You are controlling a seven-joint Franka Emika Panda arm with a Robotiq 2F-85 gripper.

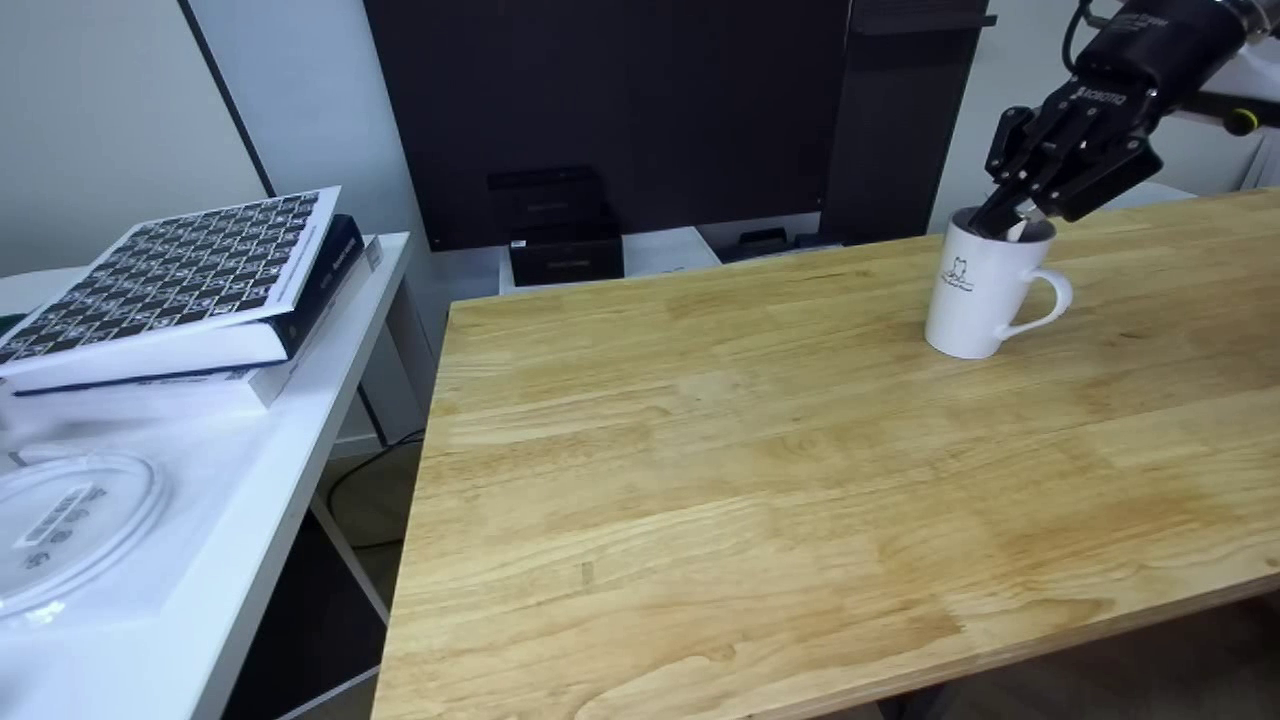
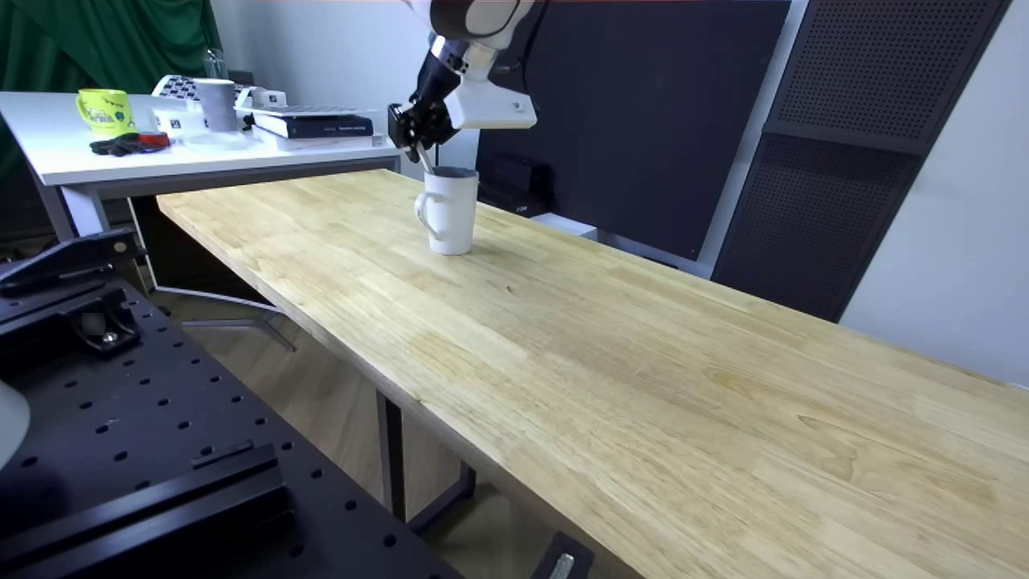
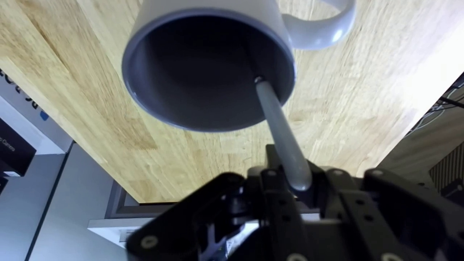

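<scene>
A white mug (image 1: 976, 294) with a dark inside stands upright on the wooden table, near its back edge. Out of the mug leans a utensil with a white handle (image 3: 280, 126); its lower end is lost in the dark interior. My gripper (image 1: 1005, 216) is at the mug's mouth, shut on that handle. Seen from the wrist, the handle crosses in front of the dark fingers (image 3: 274, 158) and the mug (image 3: 208, 74) opens toward the camera. In the second exterior view the mug (image 2: 453, 214) has its handle to the left and the gripper (image 2: 420, 149) above its rim.
The wooden table (image 1: 744, 480) is bare apart from the mug. A white side table (image 1: 258, 456) on the left carries books (image 1: 180, 270). A dark panel (image 1: 624, 108) rises behind the back edge.
</scene>
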